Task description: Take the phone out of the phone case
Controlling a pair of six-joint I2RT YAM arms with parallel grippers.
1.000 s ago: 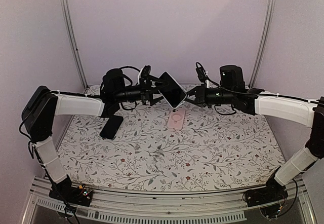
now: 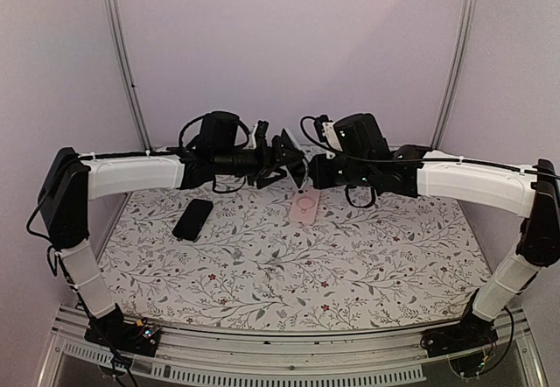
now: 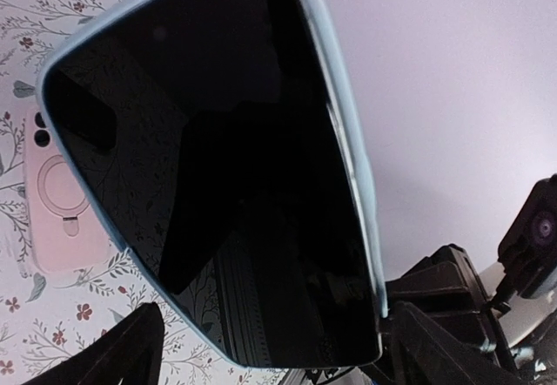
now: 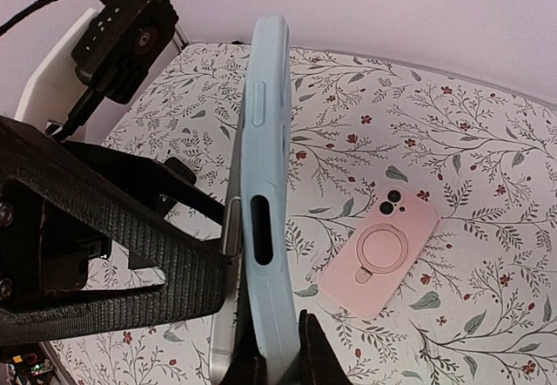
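A phone in a pale blue case [image 2: 296, 158] hangs in the air between the grippers, its dark screen [image 3: 218, 167] facing the left wrist camera and its side edge toward the right one. My right gripper [image 2: 318, 168] is shut on the lower end of the cased phone [image 4: 270, 289]. My left gripper [image 2: 268, 164] is open at the phone's other side; in the left wrist view its fingers lie either side of the lower part, and whether they touch it I cannot tell.
A pink case or phone with a ring [image 2: 304, 205] lies on the flowered table below. A black phone-shaped object [image 2: 192, 220] lies at the left. The front of the table is clear.
The cased phone and my right gripper have moved left toward the left gripper, and the phone has turned more edge-on to the top view.
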